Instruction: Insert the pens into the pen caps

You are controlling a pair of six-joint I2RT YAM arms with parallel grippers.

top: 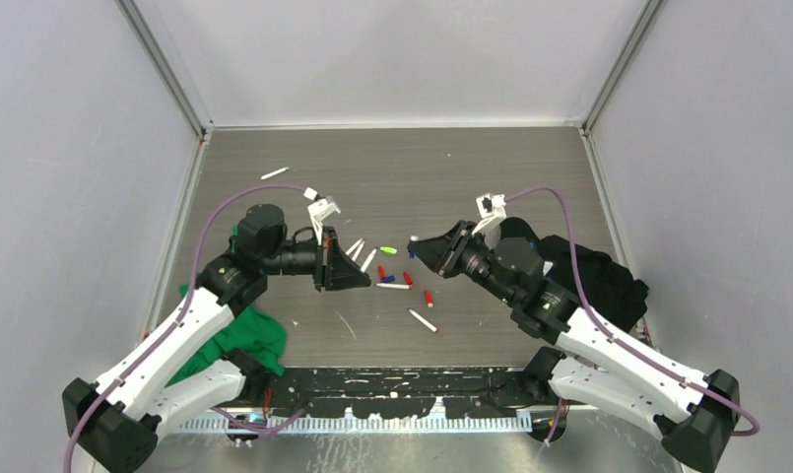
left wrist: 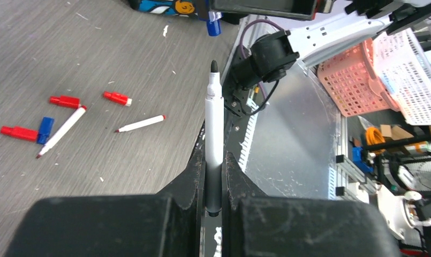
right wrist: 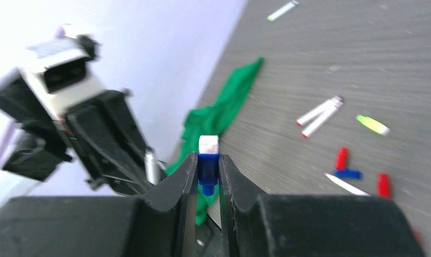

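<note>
My left gripper is shut on a white pen, upright in its wrist view with a dark tip. My right gripper holds a blue cap, shut on it, raised to the right of the left gripper and a short distance from it. On the table lie several white pens, red caps, a blue cap and a green cap.
A green cloth lies at the left of the table, a black cloth at the right. The back of the table is mostly clear; a lone pen lies at the back left.
</note>
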